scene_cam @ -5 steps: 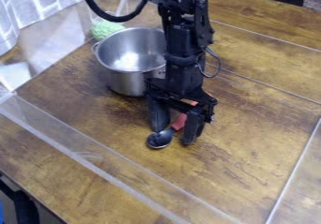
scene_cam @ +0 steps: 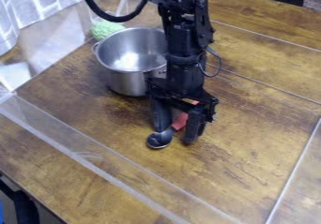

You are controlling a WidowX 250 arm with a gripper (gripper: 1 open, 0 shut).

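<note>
The black gripper [scene_cam: 179, 121] hangs low over the wooden table in the centre, just in front of a steel pot [scene_cam: 126, 59]. A small metal spoon [scene_cam: 158, 140] lies on the wood at the foot of its left finger, and a red piece [scene_cam: 181, 121] shows between the two fingers, which stand apart. Whether the fingers touch or grip either thing cannot be told from this view.
A green crumpled item [scene_cam: 105, 29] sits behind the pot at the back left. The wooden table [scene_cam: 251, 97] is clear to the right. Transparent strips or panels cross the front left and right edge.
</note>
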